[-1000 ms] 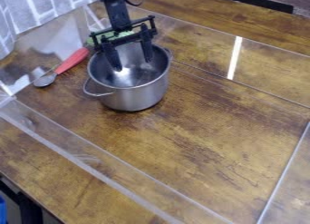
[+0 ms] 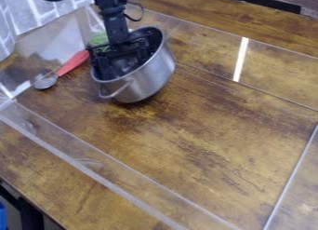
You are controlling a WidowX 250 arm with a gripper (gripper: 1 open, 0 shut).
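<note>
A steel pot point(image 2: 147, 80) with a wire handle sits tilted at upper middle of the wooden table. My black gripper point(image 2: 114, 57) reaches down into it on its left side, its fingers largely hidden in the dark interior; I cannot tell if it is open or shut. A red-handled ladle point(image 2: 46, 79) lies left of the pot, and a green object point(image 2: 99, 38) is partly behind the arm.
The wooden table point(image 2: 211, 150) is clear to the right and front. Transparent edges or panels run along the left and right sides.
My gripper has moved down and left into the pot. The pot has tipped, its opening now turned toward the left.
</note>
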